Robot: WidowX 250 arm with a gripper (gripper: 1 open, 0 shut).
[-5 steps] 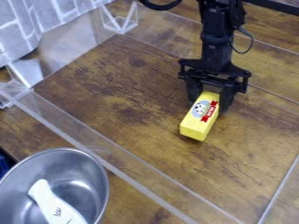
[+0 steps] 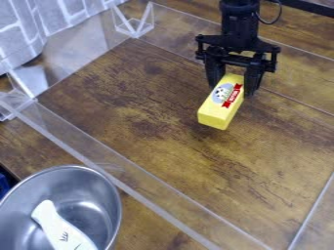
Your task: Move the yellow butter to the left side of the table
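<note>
The yellow butter box (image 2: 220, 107), with a red label and a cartoon face, is held by its far end in my black gripper (image 2: 233, 80). My gripper is shut on it, the fingers reaching down on both sides of the box. Its near end points toward the camera, over the right half of the brown wooden table. How high the box hangs above the table is hard to tell.
A metal bowl (image 2: 107, 200) with a white utensil (image 2: 59, 227) stands at the lower left. Clear low walls (image 2: 150, 186) edge the table. White-grey cloth (image 2: 53, 29) lies at the upper left. The table's left and middle are bare.
My gripper and the butter box have moved up in the picture and slightly left. Before, they were lower.
</note>
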